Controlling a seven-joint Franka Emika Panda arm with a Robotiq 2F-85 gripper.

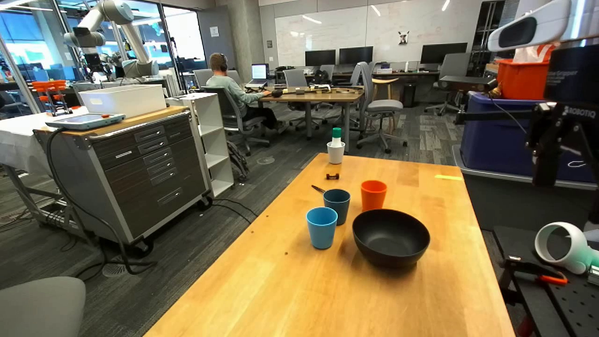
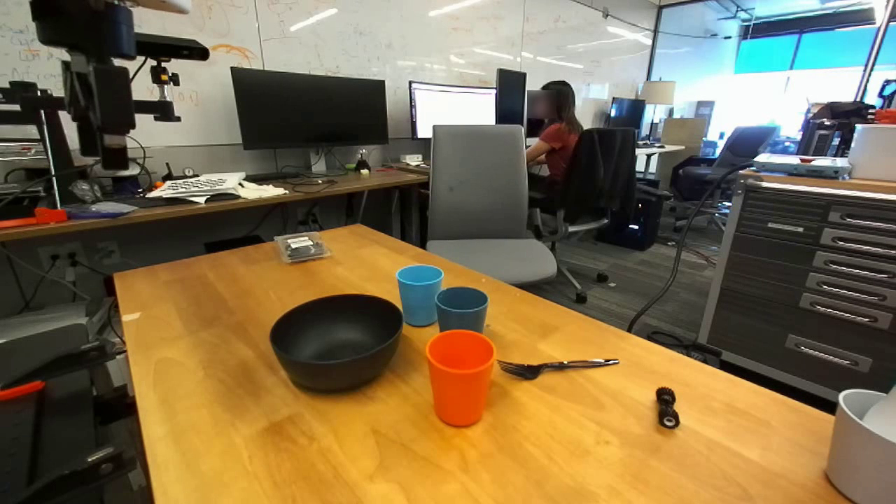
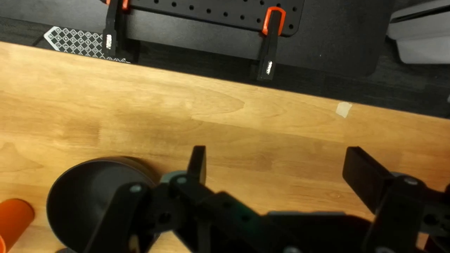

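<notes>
My gripper is open above the table, its fingers wide apart with only bare wood seen between them. In exterior view 1 it hangs high at the right edge, well clear of everything on the table. A black bowl (image 1: 391, 238) stands upright and looks empty. Around it are a light blue cup (image 1: 322, 228), a dark teal cup (image 1: 337, 206) and an orange cup (image 1: 373, 194). In exterior view 2 a dark fork (image 2: 558, 366) lies beside the cups, with a small black dumbbell-shaped piece (image 2: 667, 408) farther right.
A white cup (image 1: 335, 153) holding a green-topped white bottle (image 1: 336, 134) stands at the table's far end. A clear package (image 2: 302, 247) lies near another table edge. A black side stand with clamps (image 3: 270, 50) borders the table.
</notes>
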